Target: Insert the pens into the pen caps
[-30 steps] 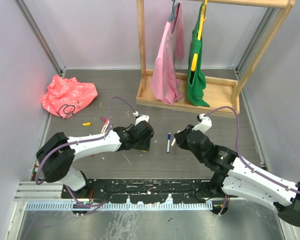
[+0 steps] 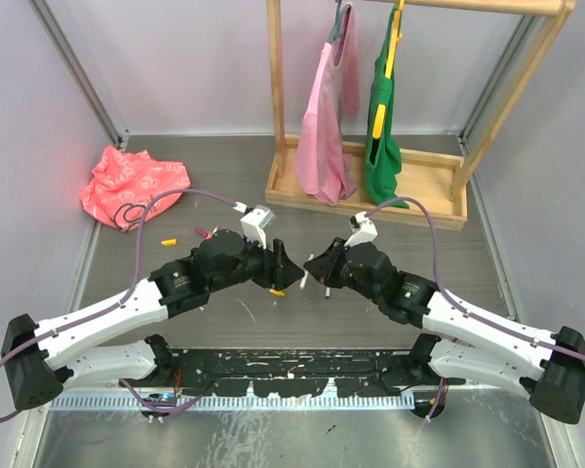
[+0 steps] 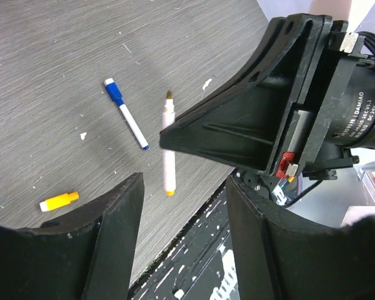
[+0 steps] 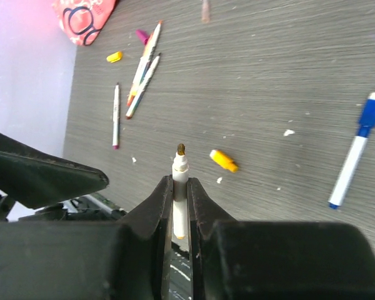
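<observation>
My right gripper is shut on an upright white pen [image 4: 180,167] with its brown tip bare. My left gripper is open beside it, with that pen in front of its fingers in the left wrist view. A yellow cap [image 4: 224,160] lies on the table below. A blue-capped marker [image 4: 354,159] lies nearby, and a second yellow cap [image 4: 114,56], a magenta cap [image 4: 142,36] and several pens [image 4: 144,84] lie farther off.
At the back right stands a wooden rack [image 2: 439,185] with pink and green clothes. A red patterned cloth [image 2: 132,180] with scissors lies at the back left. Small white scraps dot the table.
My right gripper has moved left toward the centre with the pen in it. My left arm has risen and shifted, so the two grippers are now close together.
</observation>
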